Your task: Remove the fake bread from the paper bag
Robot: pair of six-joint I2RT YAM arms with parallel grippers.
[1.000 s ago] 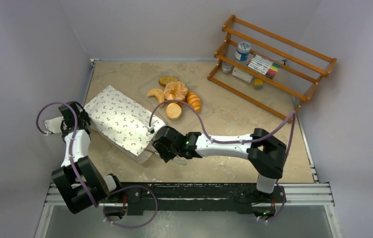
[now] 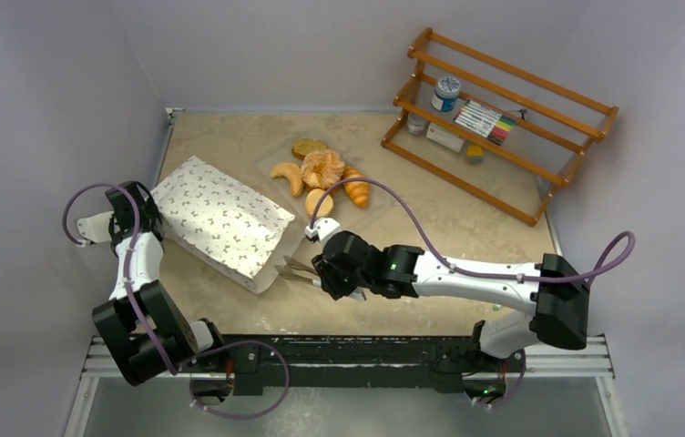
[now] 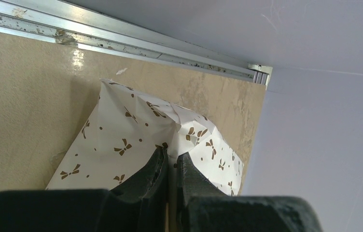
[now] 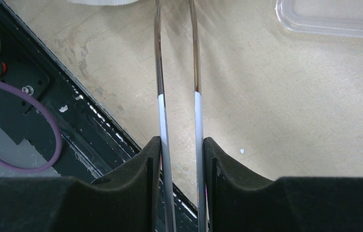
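Observation:
A white paper bag with a small bow pattern lies on its side at the table's left, its mouth towards the lower right. My left gripper is shut on the gathered closed end of the bag. Metal tongs with pale handles sit in my right gripper, whose fingers press on both handles. Just outside the bag's mouth, the tongs' tips are spread apart, with no bread visible between them. Several fake breads, among them a round crusty one and a croissant, rest together behind the bag's mouth. The bag's inside is hidden.
Under the breads is a clear tray, its rim visible in the right wrist view. A wooden rack with jars and boxes stands at the back right. Bare table lies between breads and rack.
The right arm has drawn back to the right, bringing the tongs out of the bag's mouth. The tongs' tips now show. Bag and left arm have barely moved.

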